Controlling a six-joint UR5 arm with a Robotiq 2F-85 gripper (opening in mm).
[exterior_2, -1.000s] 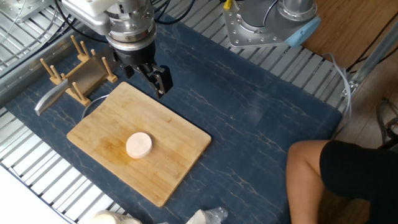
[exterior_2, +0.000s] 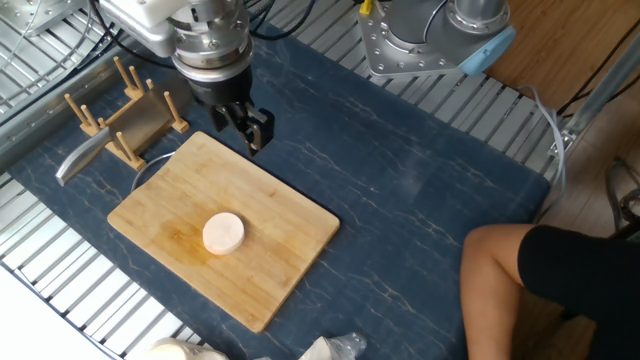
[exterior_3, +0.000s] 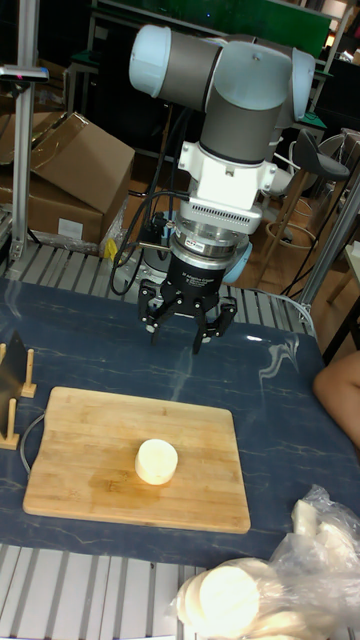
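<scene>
A round, pale slice (exterior_2: 224, 233) lies flat on the wooden cutting board (exterior_2: 290, 225), near the middle; exterior view 2 shows the same slice (exterior_3: 157, 461) with a damp stain on the board beside it. My gripper (exterior_3: 177, 341) hangs over the dark mat behind the board, fingers pointing down. Its fingers stand open with nothing seen between them. From above, the gripper (exterior_2: 233, 132) appears beyond the board's far corner, clear of the slice. A cleaver (exterior_2: 145, 118) with a metal handle rests in a pegged wooden rack (exterior_2: 126, 150).
Bagged pale slices (exterior_3: 218, 599) lie at the front right. A person's arm (exterior_2: 490, 290) rests at the mat's right side. Dark mat (exterior_2: 400, 190) to the right of the board is clear. A cardboard box (exterior_3: 69, 171) stands behind.
My gripper has shifted very slightly, its fingertip a touch higher in exterior view 2. The person's sleeve has moved a little. Slice, board and cleaver have stayed put.
</scene>
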